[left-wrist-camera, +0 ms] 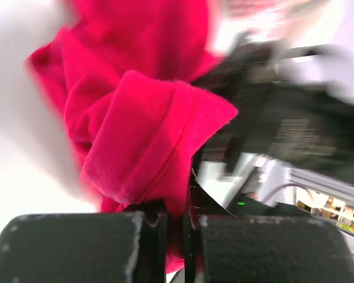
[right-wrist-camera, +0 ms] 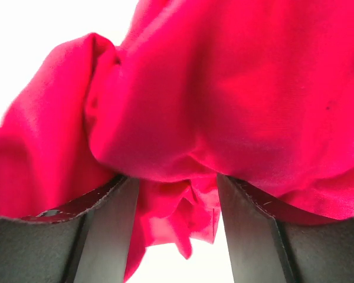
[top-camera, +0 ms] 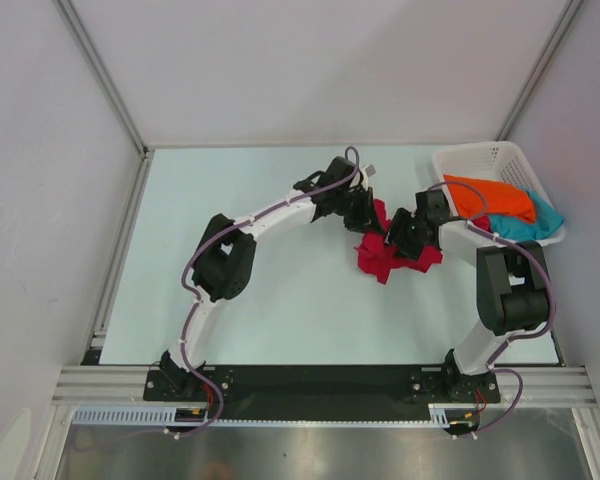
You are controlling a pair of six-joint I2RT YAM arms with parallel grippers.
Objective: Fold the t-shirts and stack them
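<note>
The red t-shirt [top-camera: 380, 262] lies bunched on the table right of centre, partly lifted at its left side. My left gripper is shut on it; a hemmed fold of red cloth stands up from between the fingers in the left wrist view. Seen from above, that gripper [top-camera: 365, 222] hangs at the cloth's left part, close beside my right gripper [top-camera: 404, 240]. In the right wrist view the right gripper stands open over the cloth, its fingers [right-wrist-camera: 121, 206] apart and their tips partly covered by red folds.
A white basket [top-camera: 475, 158] at the back right holds an orange cloth [top-camera: 505, 203], a teal cloth [top-camera: 525, 226] and some red cloth. The left half of the white table [top-camera: 210, 180] is bare. Both arms' ends are nearly touching.
</note>
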